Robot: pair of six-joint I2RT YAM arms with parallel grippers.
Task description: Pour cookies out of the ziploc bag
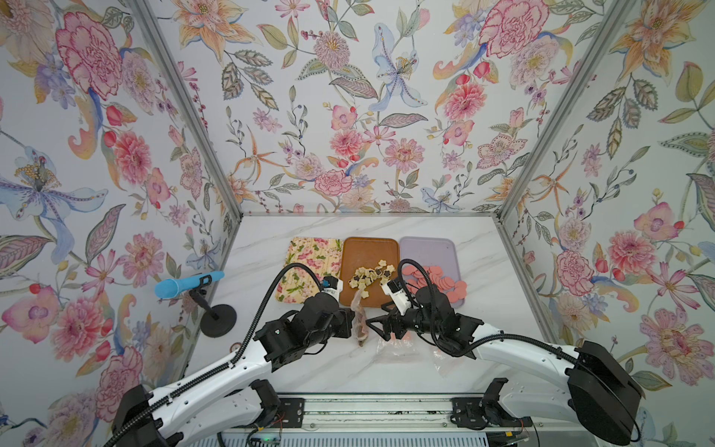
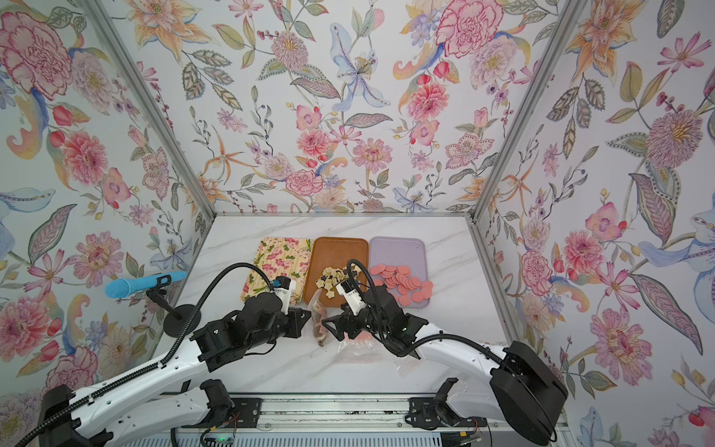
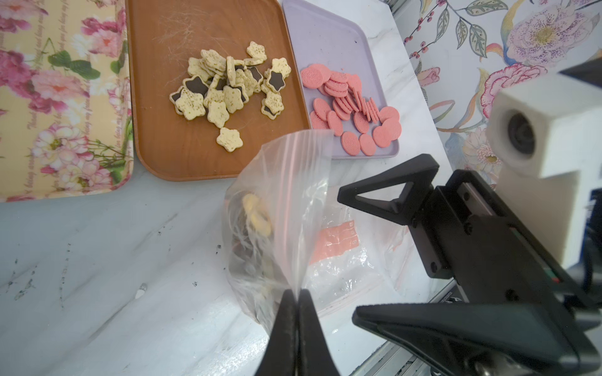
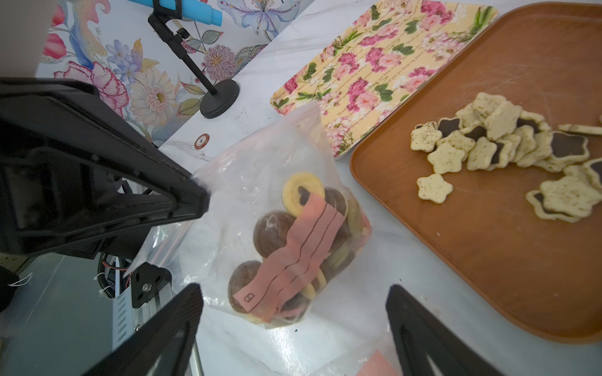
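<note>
A clear ziploc bag (image 3: 257,232) (image 4: 269,250) with round brown and yellow cookies and a pink label hangs upright from my left gripper, which is shut on its top part, in front of the brown tray. My right gripper (image 1: 387,320) stands open just right of the bag, nothing clearly between its fingers. The brown tray (image 3: 188,144) holds star-shaped cookies (image 3: 219,94), some with dark centres.
A floral tray (image 3: 62,156) is left of the brown one, a lilac tray (image 3: 326,44) with pink discs right. Flattened clear bags (image 3: 357,282) lie on the front table. A blue object on a black stand (image 1: 218,320) stands far left.
</note>
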